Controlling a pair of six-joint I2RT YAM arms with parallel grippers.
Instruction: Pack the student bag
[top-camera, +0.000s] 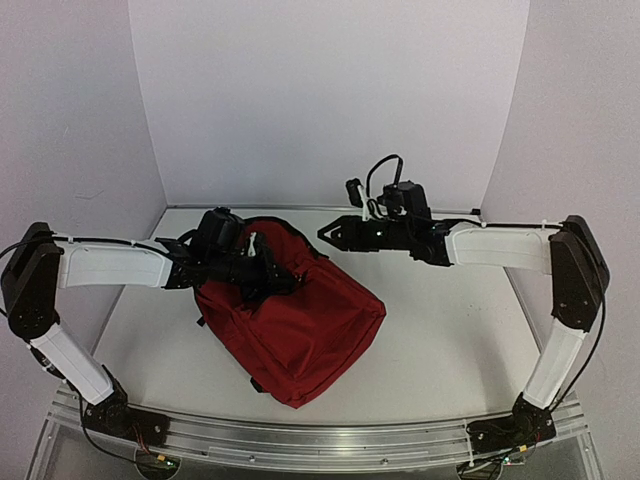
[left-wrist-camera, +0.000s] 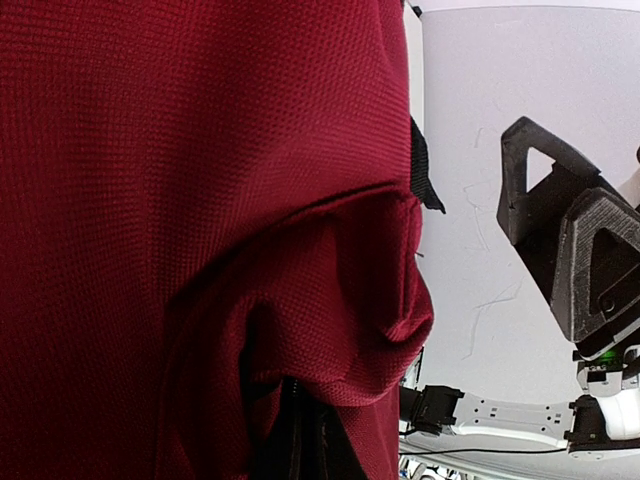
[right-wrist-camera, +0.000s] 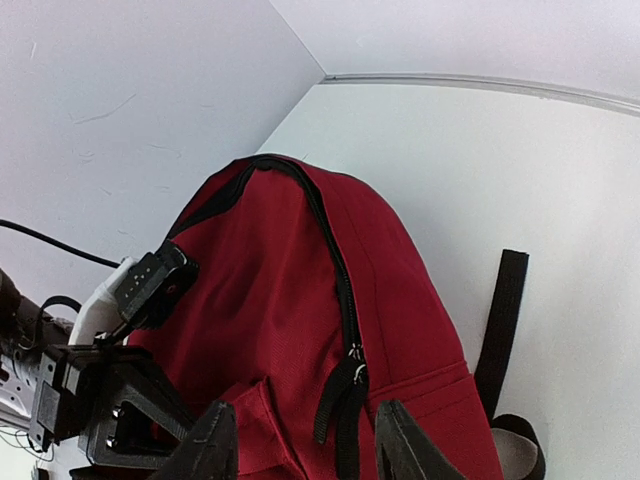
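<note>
The red bag (top-camera: 310, 335) lies on the white table, left of centre. Its black zipper (right-wrist-camera: 335, 260) runs along the upper edge, with the zipper pull (right-wrist-camera: 345, 395) hanging over the red cloth. At the bag's top, my left gripper (top-camera: 292, 284) appears shut. Its fingers (left-wrist-camera: 312, 445) reach into a fold of the cloth that hides their tips, so whether fabric is pinched cannot be told. My right gripper (top-camera: 328, 236) stands open above the bag's upper right edge, holding nothing. The zipper pull shows beyond the gap between its fingers.
A black strap (right-wrist-camera: 502, 325) extends from the bag onto the table. The table's right side (top-camera: 450, 340) is bare. Light walls (top-camera: 330, 100) close in the back and both sides.
</note>
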